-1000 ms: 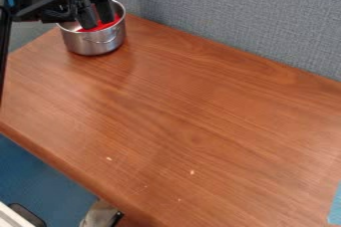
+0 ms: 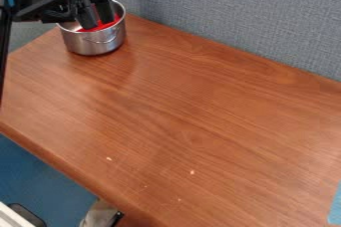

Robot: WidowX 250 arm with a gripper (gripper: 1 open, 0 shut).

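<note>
A steel pot stands at the back left of the wooden table, close to the grey wall. My black gripper is over the pot, its tip reaching down to the rim or just inside. Something red shows in the pot under the gripper, too hidden to name. The fingers are dark and overlap, so whether they are open or shut cannot be seen.
The rest of the tabletop is clear apart from a few small pale specks. A grey fabric wall runs along the back. Blue floor shows beyond the near left edge.
</note>
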